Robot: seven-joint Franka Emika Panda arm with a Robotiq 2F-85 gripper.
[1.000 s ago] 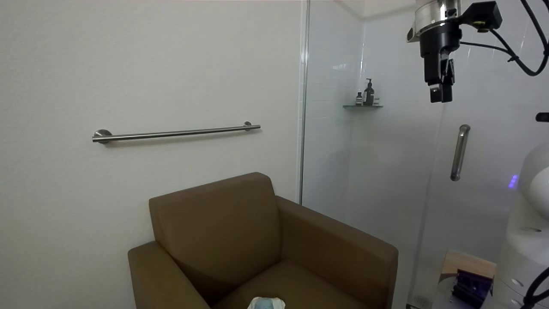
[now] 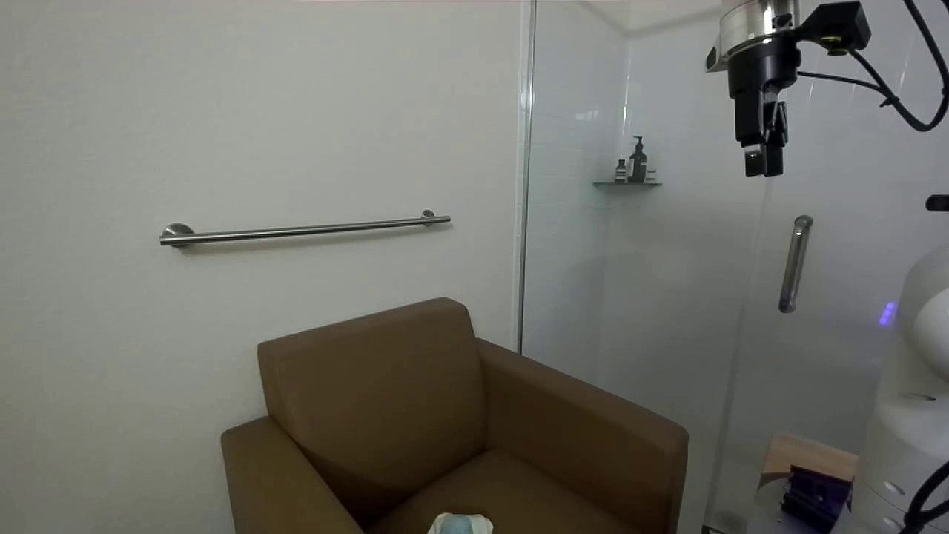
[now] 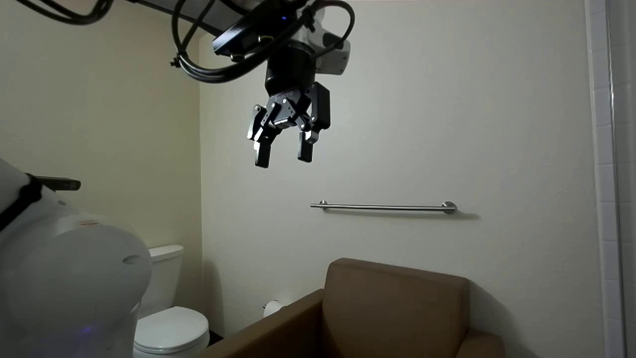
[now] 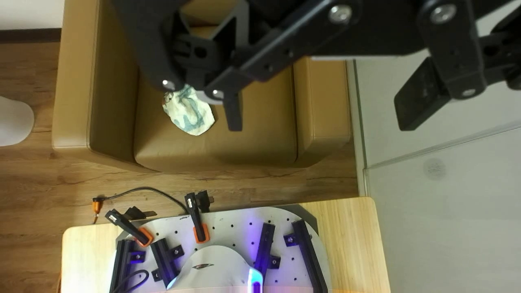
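My gripper (image 3: 283,156) hangs high above the chair, fingers pointing down. It is open, with bare wall showing between the two fingertips in exterior view 2. A white and blue-green cloth (image 4: 191,113) lies crumpled on the seat of the brown armchair (image 4: 263,127), towards one armrest. In the wrist view one finger (image 4: 233,114) overlaps the seat just beside the cloth, and part of the gripper covers the cloth's upper edge. Only the cloth's top (image 2: 460,523) shows at the bottom of exterior view 1.
A metal bar (image 2: 302,232) is fixed to the wall above the armchair. A glass shower door with a handle (image 2: 795,264) stands to the right. My base sits on a wooden table (image 4: 349,229) in front of the chair. A toilet (image 3: 171,328) is at the left.
The gripper has shifted very slightly to the right in exterior view 1. The chair and the cloth stay where they were.
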